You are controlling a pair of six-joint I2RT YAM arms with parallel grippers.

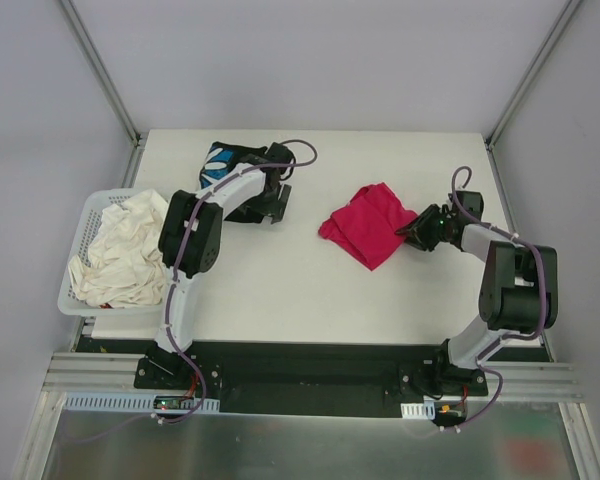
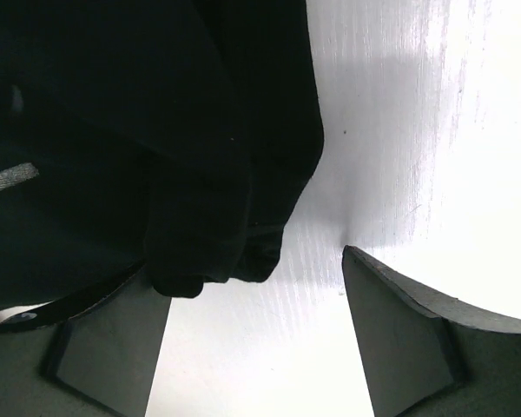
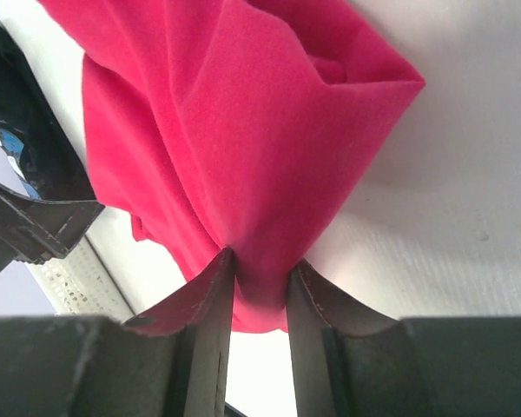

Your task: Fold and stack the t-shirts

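Note:
A dark t-shirt with a blue print (image 1: 218, 160) lies at the back left, under my left gripper (image 1: 275, 208). In the left wrist view the fingers of that gripper stand apart at the edge of the dark cloth (image 2: 95, 130), one finger against it. A crumpled red t-shirt (image 1: 365, 225) lies right of centre. At its right end is my right gripper (image 1: 410, 235); in the right wrist view its fingertips (image 3: 260, 269) are close together on a fold of the red cloth (image 3: 200, 104), slightly apart with cloth between them.
A white basket (image 1: 85, 225) of white cloths stands at the left edge. The front middle of the table and the back middle are clear.

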